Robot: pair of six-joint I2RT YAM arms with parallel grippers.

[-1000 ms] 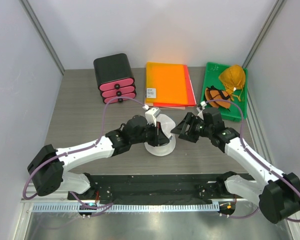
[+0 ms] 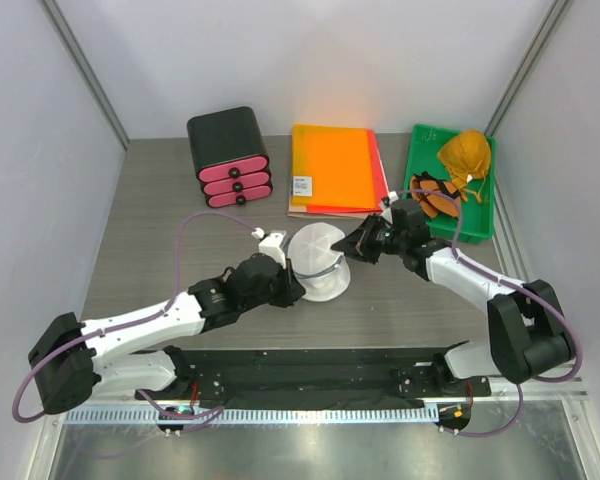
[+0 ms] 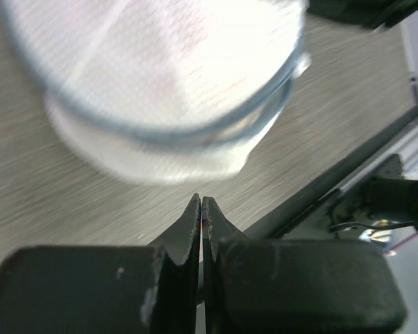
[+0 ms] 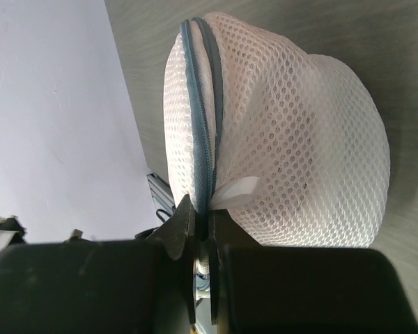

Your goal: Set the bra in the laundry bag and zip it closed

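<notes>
The white mesh laundry bag (image 2: 319,249) lies puffed up on the table between my two grippers. A grey-blue zipper (image 4: 200,104) runs along it, its two strips lying apart over much of their length in the right wrist view. Where the strips meet, my right gripper is shut on the zipper end of the bag, beside a small white tab (image 4: 235,192). Next to the bag's left side, my left gripper (image 2: 300,288) is shut; its fingertips in the left wrist view have nothing between them and stand clear of the mesh. No bra can be made out.
Behind the bag lie orange and red folders (image 2: 334,165). A black box with pink drawers (image 2: 227,150) stands at the back left. At the back right is a green bin (image 2: 423,150) holding an orange pouch (image 2: 465,155). Bare table extends left of the bag.
My left gripper has moved left off the bag, baring its front and zipper. The right gripper has shifted slightly left onto the bag and is shut, having stood wider a second ago.
</notes>
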